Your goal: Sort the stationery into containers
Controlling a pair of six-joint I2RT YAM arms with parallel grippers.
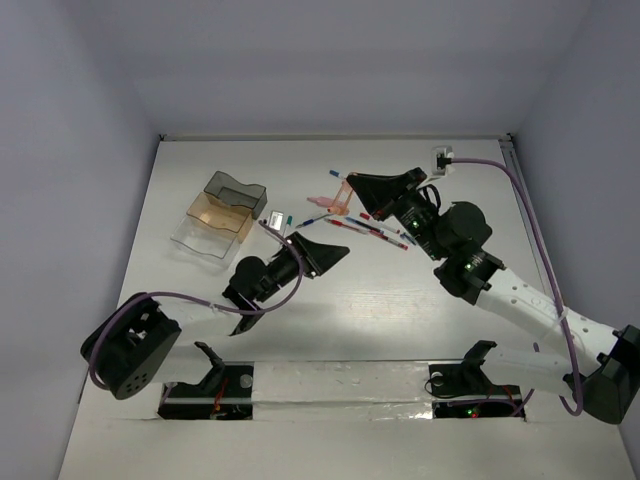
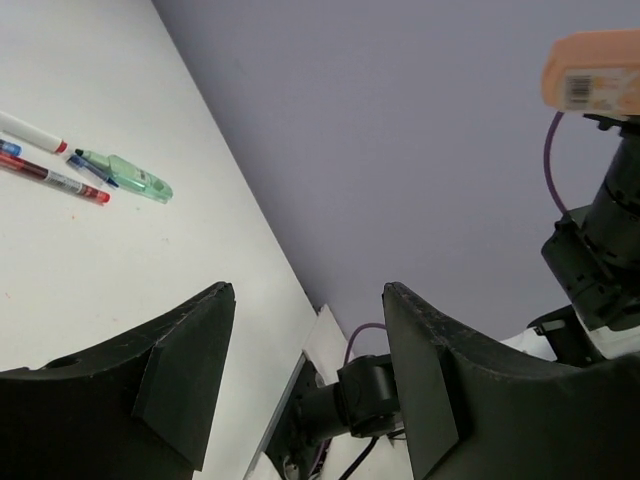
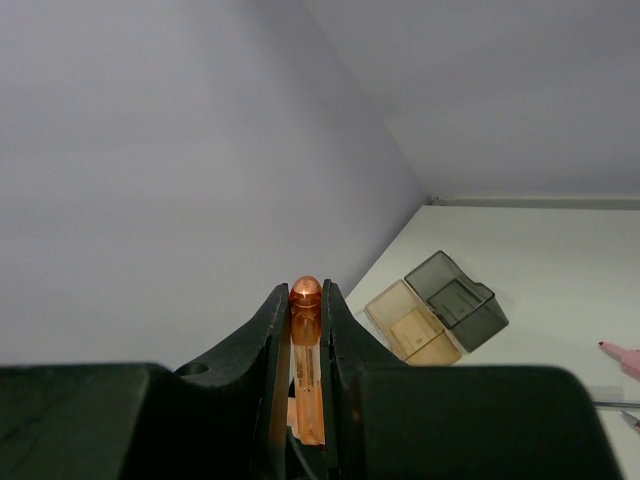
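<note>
An orange T-shaped tool, like a razor (image 3: 308, 390), is between the close-set fingers of my right gripper. From above it hangs at the tip of that gripper, over the pens; its labelled end shows at the upper right of the left wrist view. My left gripper stands open and empty over the table, to the front right of the containers. Red pens (image 1: 348, 226), a blue pen (image 1: 312, 219) and a pink highlighter (image 1: 322, 201) lie at the table's middle. A green highlighter (image 2: 128, 174) appears in the left wrist view. At the back left are grey (image 1: 240, 190), amber (image 1: 222, 214) and clear (image 1: 200, 241) containers.
Walls rise behind and beside the table (image 1: 360, 310). Bare tabletop lies between the two arms toward the front. My left arm stands close to the clear container's front right.
</note>
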